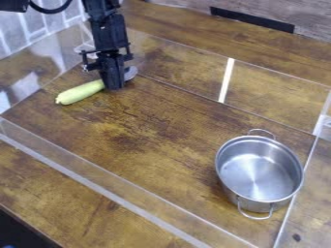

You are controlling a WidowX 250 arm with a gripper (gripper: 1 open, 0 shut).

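My black gripper (pixel 111 74) reaches down from the top left onto the table, over the right end of a pale yellow-green elongated object (pixel 80 91) that lies at the left. A small grey shiny piece shows just behind the fingertips, partly hidden. The gripper looks shut; whether anything is between the fingers is hidden.
A steel pot (pixel 258 172) with two handles sits at the lower right. The middle and back of the wooden table (pixel 175 126) are clear. Pale strips run along the left, front and right of the work area.
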